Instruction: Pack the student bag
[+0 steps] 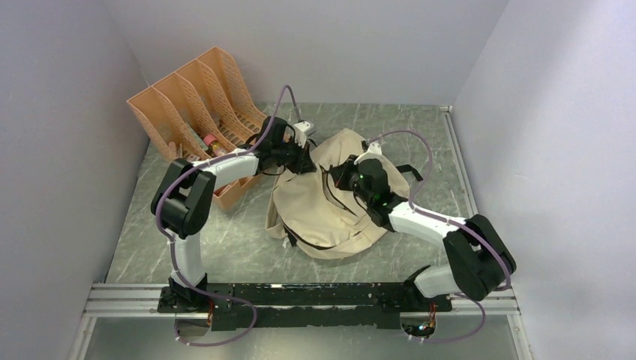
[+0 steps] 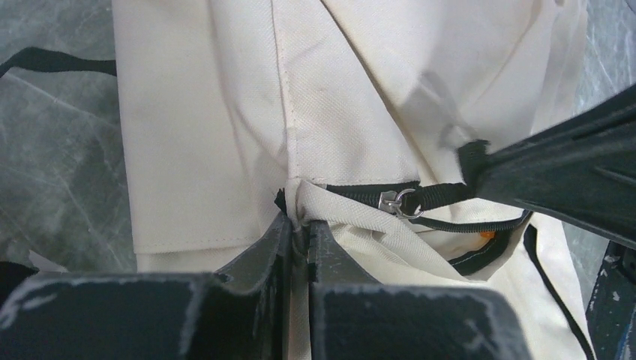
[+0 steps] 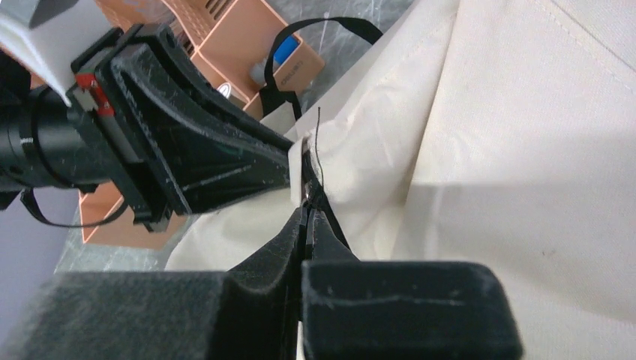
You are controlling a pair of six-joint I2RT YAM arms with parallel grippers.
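The cream bag [image 1: 304, 206] lies on the table in the top view. My left gripper is shut on a fold of the bag's fabric at the end of its zipper. The metal zipper slider [image 2: 389, 202] sits close to this fold, with a ring and a ribbed black pull [image 2: 444, 196]. My right gripper is shut over the bag; its dark tip [image 2: 474, 161] reaches the pull's far end in the left wrist view. Whether the pull is between its fingers cannot be told. Past the slider the zipper gapes, and a bit of orange [image 2: 487, 235] shows inside.
An orange divided rack [image 1: 161, 101] with several items stands at the back left, close to my left arm. A black strap [image 3: 330, 22] loops beside the bag. Grey table [image 1: 232, 247] is bare at the front left and along the right.
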